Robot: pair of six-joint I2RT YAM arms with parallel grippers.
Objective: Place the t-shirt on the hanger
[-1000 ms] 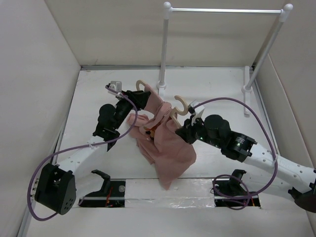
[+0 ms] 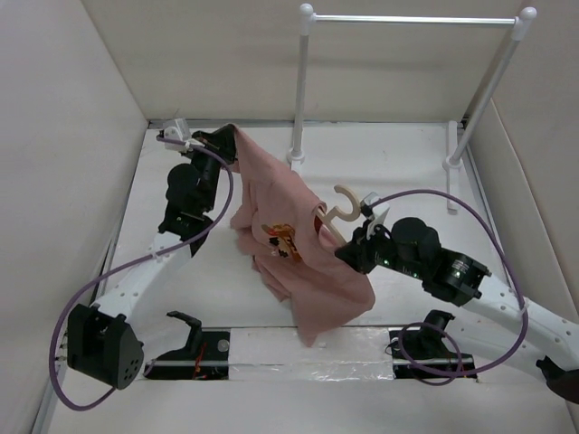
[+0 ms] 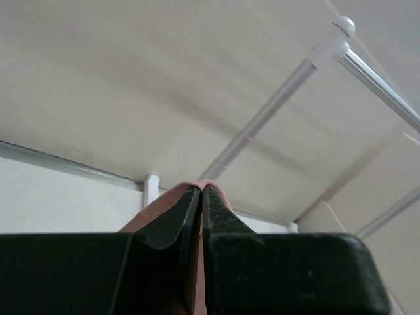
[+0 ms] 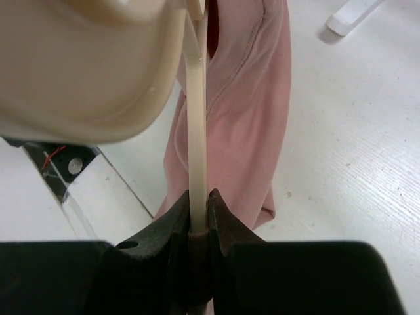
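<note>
The pink t shirt point(image 2: 298, 262) with a cartoon print hangs stretched between the arms, its lower part draped toward the front. My left gripper point(image 2: 226, 136) is shut on the shirt's raised upper-left edge; in the left wrist view pink cloth point(image 3: 161, 207) shows at its fingertips. My right gripper point(image 2: 353, 249) is shut on the beige hanger point(image 2: 344, 203), whose strip runs between its fingers in the right wrist view, with shirt fabric point(image 4: 243, 131) beside it. Much of the hanger is hidden by the shirt.
A white rail rack point(image 2: 412, 20) stands at the back right, its feet on the white floor point(image 2: 416, 158). Side walls enclose the space. A dark strip with wires point(image 2: 185, 362) runs along the front edge.
My left gripper has risen back and leftward, pulling the shirt taut and exposing the print. The far end of the hanger no longer shows. My right gripper moved slightly right and forward.
</note>
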